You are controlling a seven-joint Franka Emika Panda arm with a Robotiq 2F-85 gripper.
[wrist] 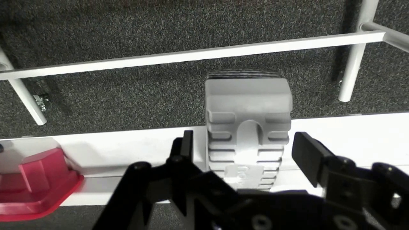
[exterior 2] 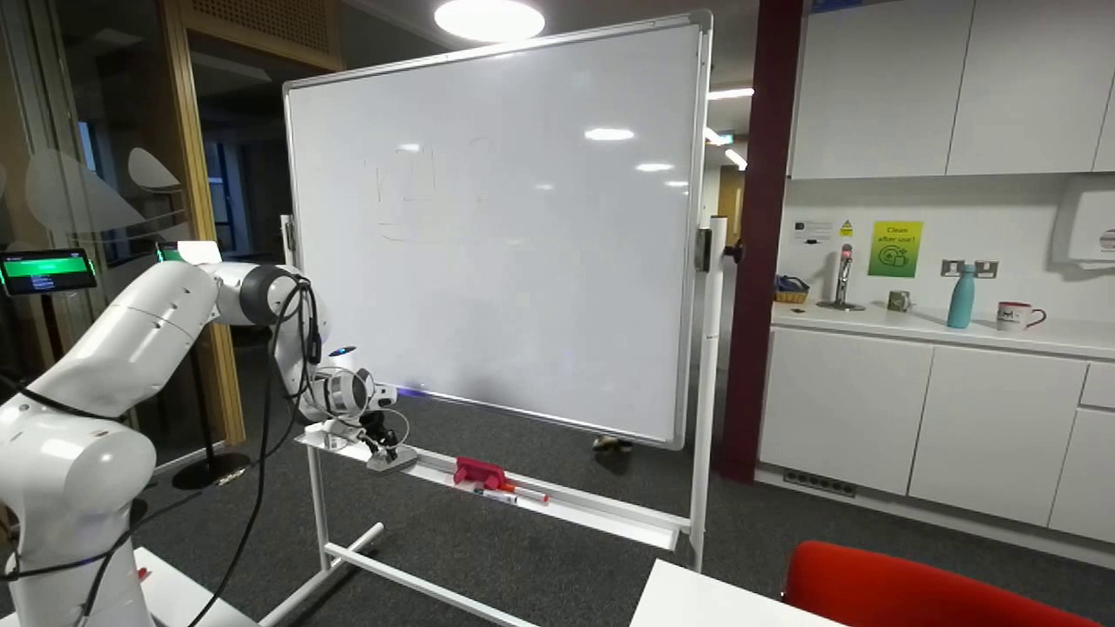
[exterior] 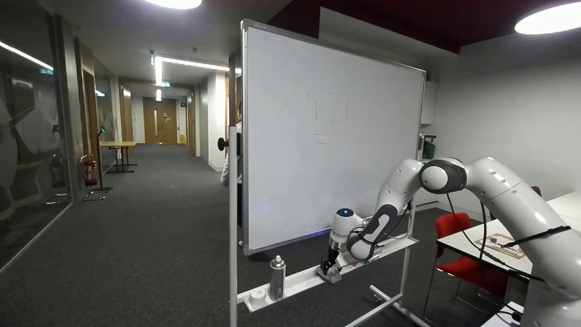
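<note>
A grey ribbed whiteboard eraser (wrist: 249, 99) with a dark layered pad lies across the white tray (wrist: 115, 149), sticking out over its edge. My gripper has its fingers spread to either side of the eraser, with a visible gap at both sides in the wrist view. The right finger is closer to the eraser than the left one. In the exterior views the gripper is low at the tray, right by the eraser (exterior: 329, 274). The whiteboard (exterior 2: 491, 251) above carries faint pen marks.
A red holder (wrist: 42, 180) sits on the tray, with markers (exterior 2: 528, 493) beside it. Farther along stand a spray can (exterior: 277, 279) and a white roll (exterior: 257, 297). A crossbar (wrist: 191, 55) of the stand runs below the tray.
</note>
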